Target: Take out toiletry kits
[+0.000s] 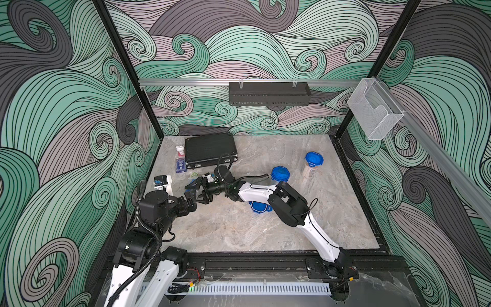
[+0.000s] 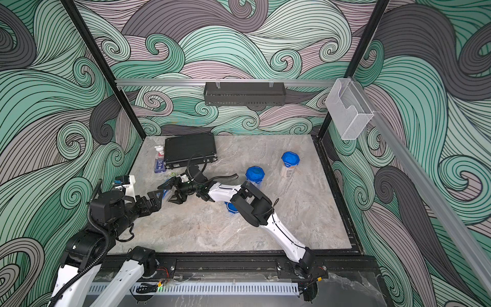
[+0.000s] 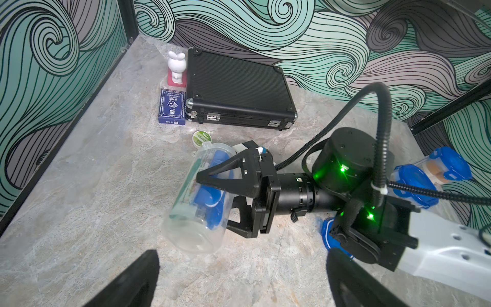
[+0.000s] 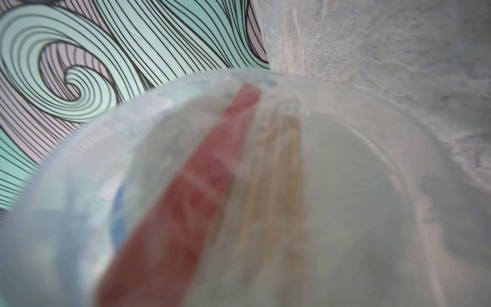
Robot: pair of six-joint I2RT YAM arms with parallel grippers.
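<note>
A clear cylindrical toiletry kit (image 3: 189, 225) with blue items inside hangs in my right gripper, which is shut on it from the side. In the right wrist view the kit (image 4: 358, 204) fills the frame, blurred, with a red item and several thin sticks showing through. My left gripper (image 1: 190, 200) is just left of and near the kit; its fingers show dark and blurred at the bottom of the left wrist view, open with nothing between them.
A black case (image 3: 235, 87) stands at the back, beside a rabbit figure (image 3: 176, 66) and a blue card box (image 3: 171, 106). A small green round lid (image 3: 201, 137) lies nearby. Several blue-lidded containers (image 1: 279, 173) stand to the right. The front-left table surface is clear.
</note>
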